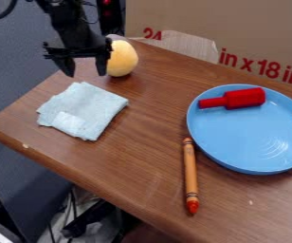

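Note:
My gripper [84,66] hangs at the upper left, open and pointing down, just above the table's left edge behind a folded light-blue cloth [82,109]. A yellow rounded object [123,59] sits right beside it, to the right. On the right, a blue plate [250,140] holds a red cylindrical object with a handle [243,98]. An orange crayon [191,176] lies left of the plate, toward the front.
A cardboard box [225,28] stands along the back of the wooden table [123,180]. The middle and front left of the table are clear. Dark floor space lies beyond the left edge.

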